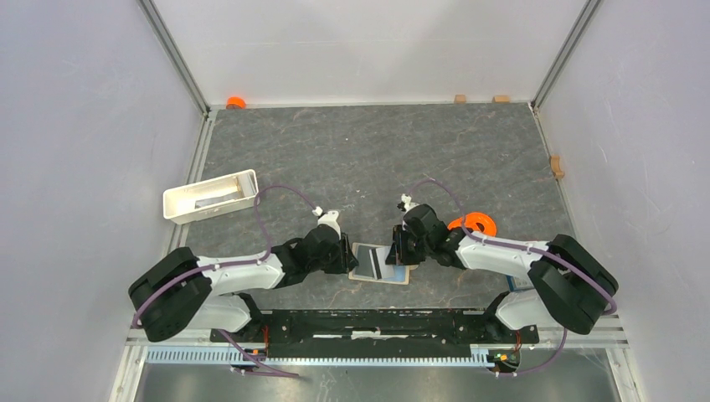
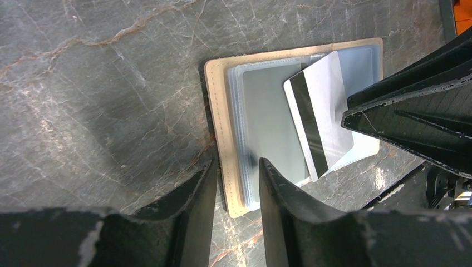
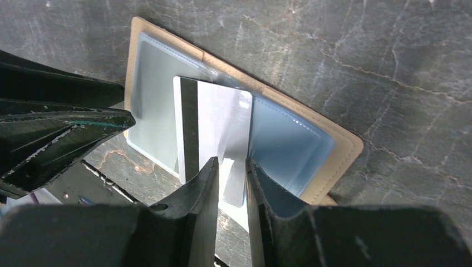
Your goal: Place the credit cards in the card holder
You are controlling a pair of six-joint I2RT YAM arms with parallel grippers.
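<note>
On the table lies the open card holder [image 1: 379, 280], tan-edged, with a grey pocket [image 2: 267, 111] and a blue pocket [image 3: 286, 139]. A white card [image 3: 222, 119] with a black stripe lies slightly askew across its middle, overlapping the grey side; how deep it sits in the blue pocket cannot be made out. My right gripper is over the card's lower right edge, its fingers apart and nothing clearly held. Above the holder's outer left edge, my left gripper stands part open, with a gap between its fingers.
A white tray [image 1: 173, 206] with a card-like item inside stands at the left. Behind the right arm is an orange ring-shaped object [image 1: 481, 223], and a blue-edged box [image 1: 520, 283] is partly hidden under that arm. The table's far half is clear.
</note>
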